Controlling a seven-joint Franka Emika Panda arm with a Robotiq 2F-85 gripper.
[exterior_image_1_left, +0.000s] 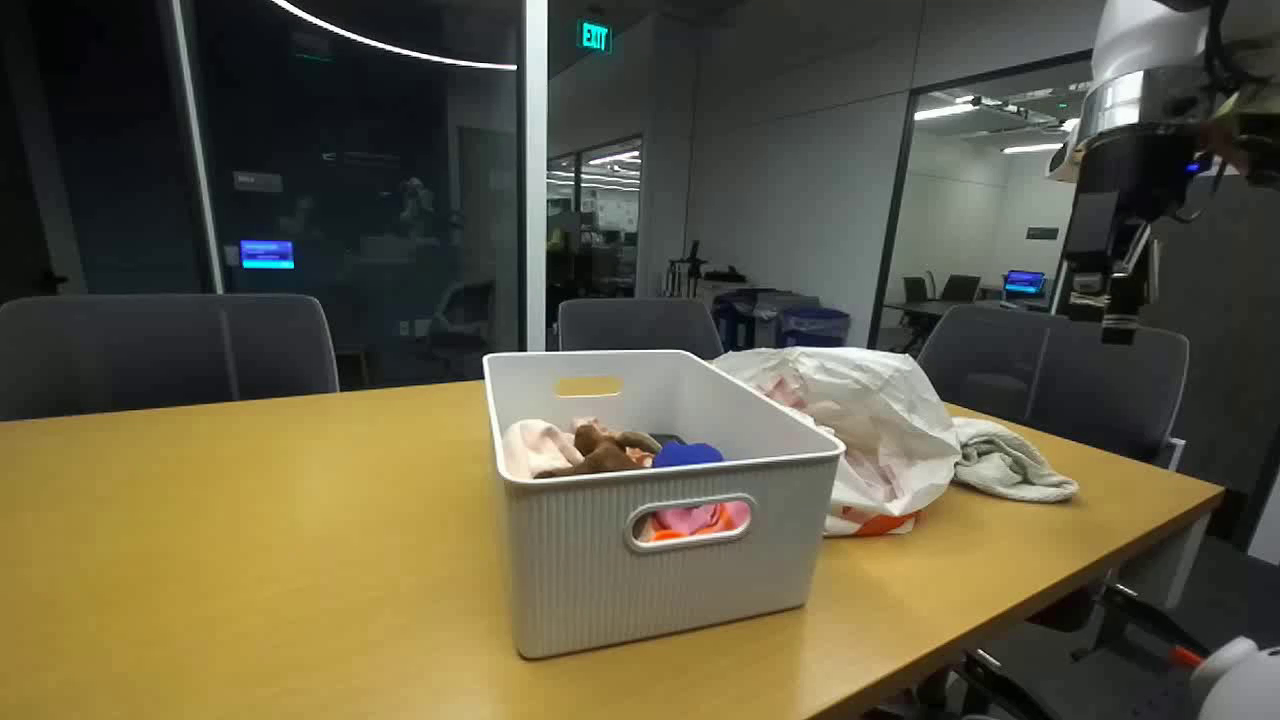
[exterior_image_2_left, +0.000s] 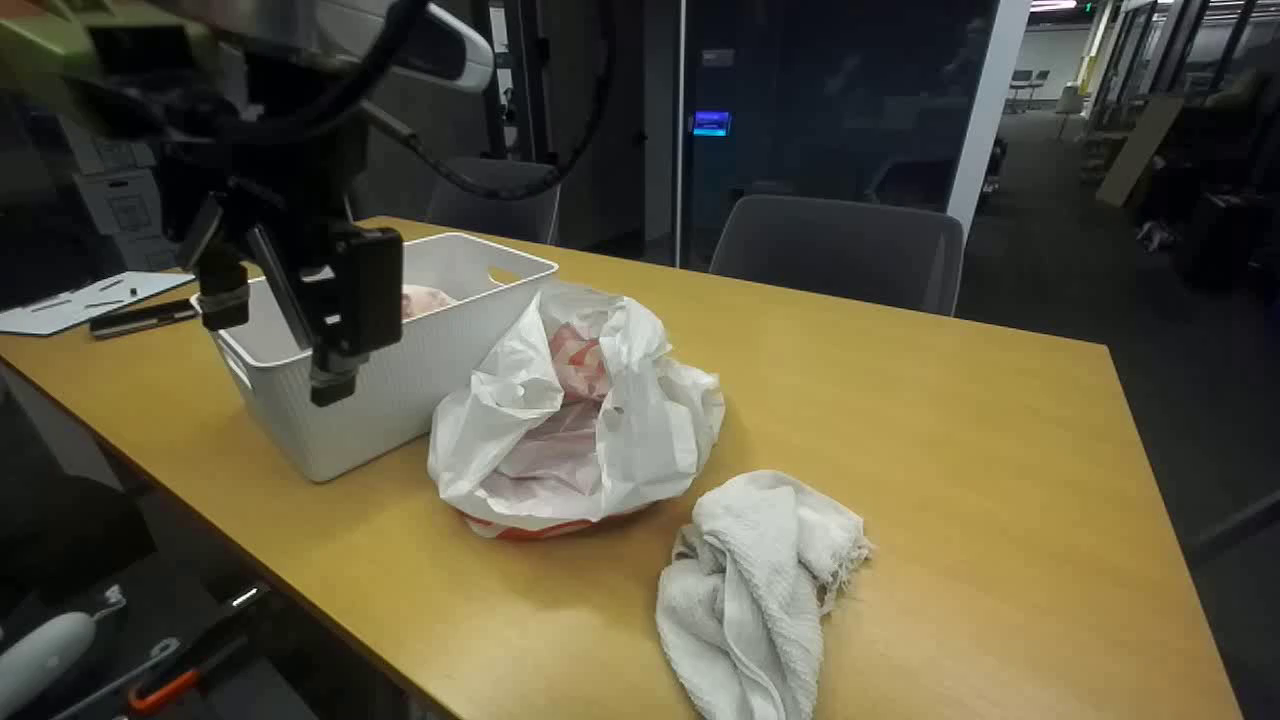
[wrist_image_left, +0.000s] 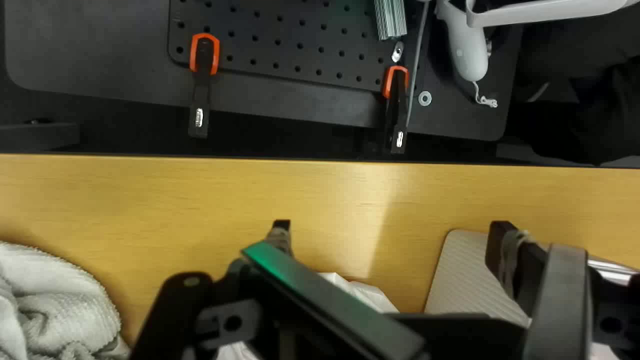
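Note:
My gripper is open and empty, its two fingers wide apart above the table near its edge. In exterior view 2 the gripper (exterior_image_2_left: 278, 342) hangs high at the left, in front of the white bin. That ribbed bin (exterior_image_1_left: 660, 588) holds a pale pink cloth (exterior_image_1_left: 536, 449), a brown soft item (exterior_image_1_left: 609, 446) and a blue item (exterior_image_1_left: 687, 454); pink and orange show through its handle hole. Beside it slumps a crumpled white plastic bag (exterior_image_2_left: 654, 420), its mouth open and reddish inside. A grey-white towel (exterior_image_2_left: 750, 588) lies bunched on the table, apart from the bag.
A clipboard or papers (exterior_image_2_left: 90, 300) lie past the bin. Beyond the table edge is a black base plate (wrist_image_left: 288, 96) with orange clamps (wrist_image_left: 204, 54). Chairs (exterior_image_2_left: 840, 258) stand around.

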